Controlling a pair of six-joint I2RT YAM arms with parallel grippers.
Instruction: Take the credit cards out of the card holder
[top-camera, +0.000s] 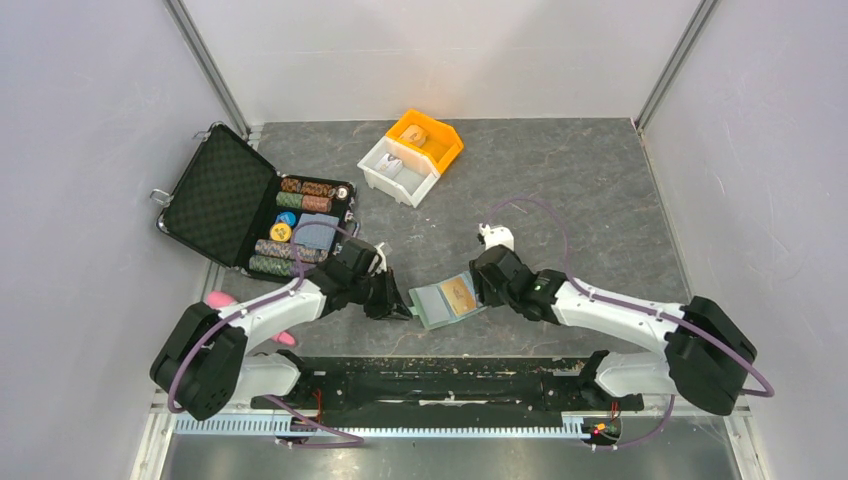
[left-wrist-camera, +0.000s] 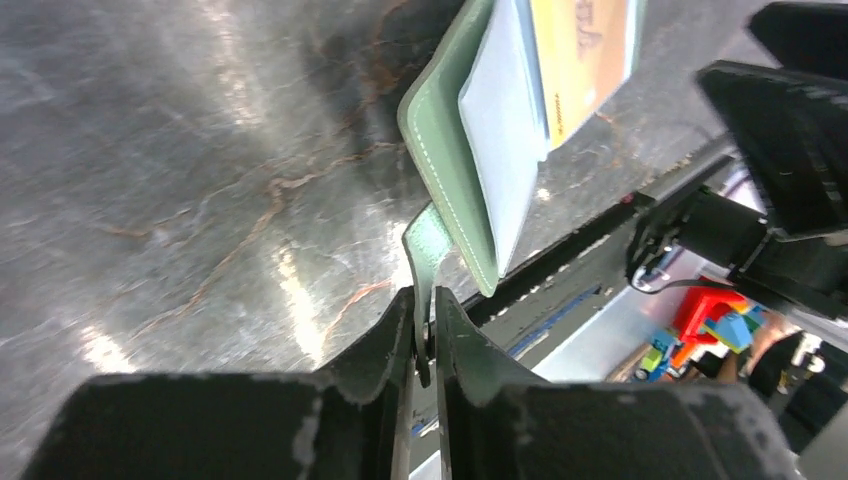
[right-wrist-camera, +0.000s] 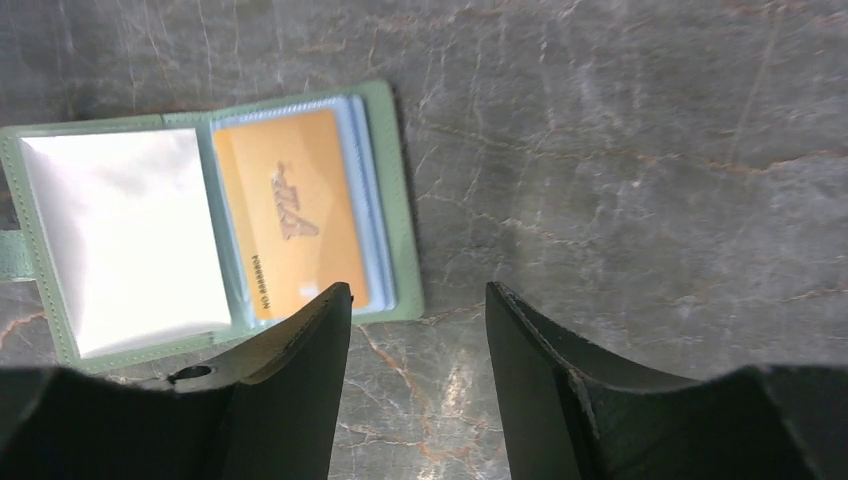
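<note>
The green card holder (top-camera: 430, 322) lies spread open on the table between both grippers. In the right wrist view its left half shows a white panel (right-wrist-camera: 130, 235). On its right half, an orange-tan card (right-wrist-camera: 292, 210) lies over pale blue layers (right-wrist-camera: 372, 200). A pale green strap (left-wrist-camera: 428, 240) sticks out from the holder's left side. My left gripper is nearly closed, with the strap running between its fingertips. Over the holder's right edge, my right gripper stands open with nothing between its fingers; the left fingertip overlaps the card's lower corner in that view.
An open black case (top-camera: 222, 195) with chips stands at the left. Orange (top-camera: 448, 150) and white (top-camera: 410, 200) bins sit at the back. A pink object (top-camera: 281, 337) lies beside the left arm. The table right of the bins is clear.
</note>
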